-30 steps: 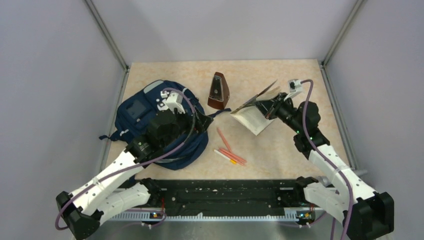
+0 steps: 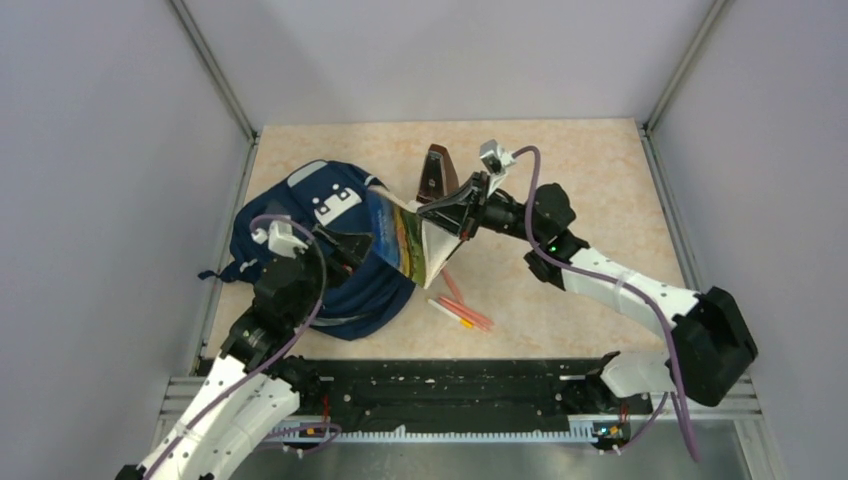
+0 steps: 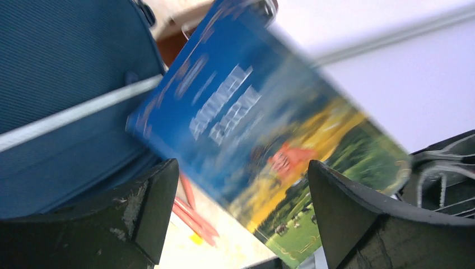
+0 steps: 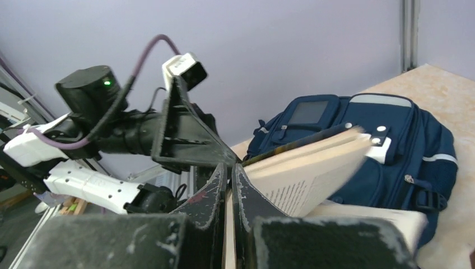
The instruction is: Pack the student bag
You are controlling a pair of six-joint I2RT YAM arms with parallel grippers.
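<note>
A book with a blue, yellow and green cover point(image 2: 398, 235), pages fanned, hangs from my right gripper point(image 2: 440, 216), which is shut on its edge; in the right wrist view its pages point(image 4: 297, 185) lie beyond the fingers. My left gripper point(image 2: 350, 250) is open beside it over the backpack, with the blurred cover point(image 3: 235, 123) in front of its fingers and nothing visibly held. The navy backpack point(image 2: 350, 310) lies on the left of the table.
A brown wooden metronome point(image 2: 437, 170) stands behind the book. Pink pencils point(image 2: 465, 312) and a yellow-capped marker point(image 2: 445, 310) lie near the front edge. The table's right side point(image 2: 600, 170) is clear.
My right gripper has carried the book left and turned it toward the backpack, cover now up. My left arm has drawn back to the left.
</note>
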